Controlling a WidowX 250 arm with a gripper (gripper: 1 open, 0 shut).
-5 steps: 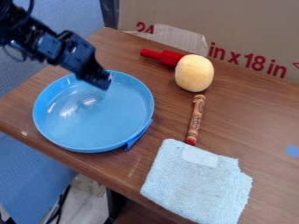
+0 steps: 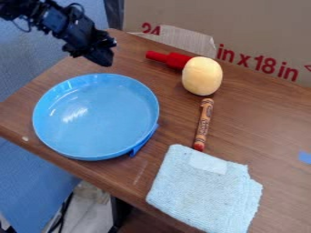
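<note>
My dark gripper (image 2: 100,56) hangs at the upper left, above the table just behind a blue plate (image 2: 95,118). Whether it is open or shut is hard to make out. The plate lies on the wooden table, with a blue piece showing under its right edge. A round pale yellow object (image 2: 202,76) and a red rolling-pin-like item (image 2: 169,59) are behind it to the right. A brown-orange marker-like stick (image 2: 203,124) lies right of the plate, and a folded light blue cloth (image 2: 205,191) lies at the front right.
A cardboard box (image 2: 255,32) stands along the back. The table's right side (image 2: 279,118) is mostly clear apart from a bit of blue tape. The table's left and front edge drops to the floor.
My gripper has moved up and back, away from over the plate to beyond its rear edge. The objects on the table look unchanged.
</note>
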